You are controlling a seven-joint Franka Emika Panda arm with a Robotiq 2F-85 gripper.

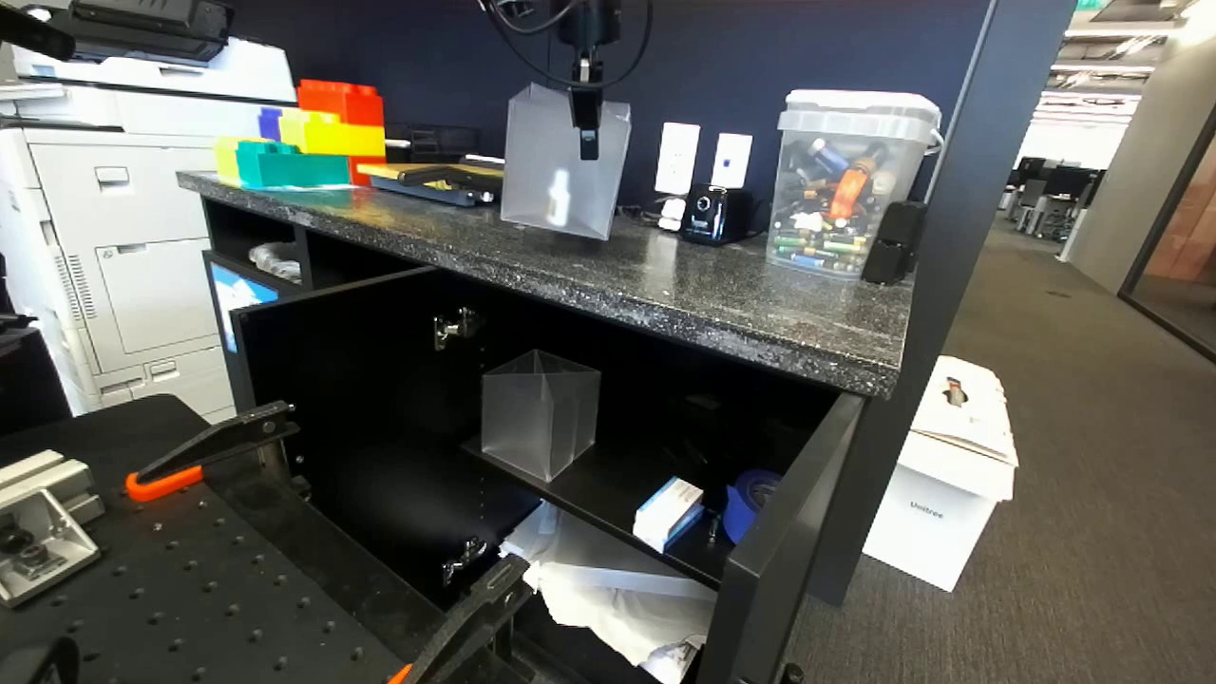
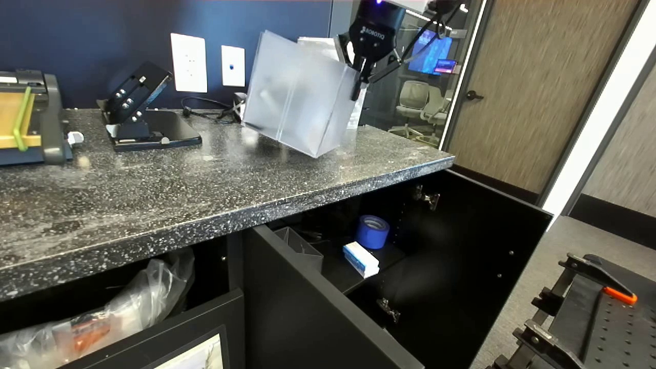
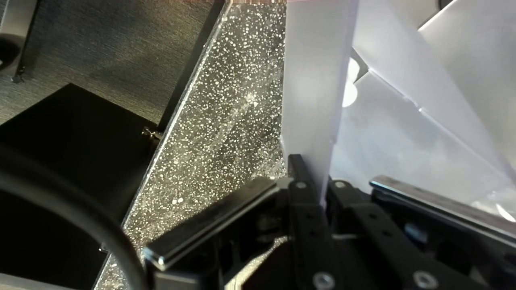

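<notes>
A frosted, see-through box is held over the counter, tilted, by my gripper, which is shut on one of its thin walls. In exterior view 2 the box leans with one lower corner lowest, close above the speckled top; contact with it cannot be made out. The wrist view shows the box wall running down between the fingers of the gripper. A similar clear box stands on the shelf of the open cabinet below.
On the counter are a battery tub, toy blocks and a small black device. The shelf bears a small white-and-blue box and blue tape. Both cabinet doors stand open. Bare counter lies along the front.
</notes>
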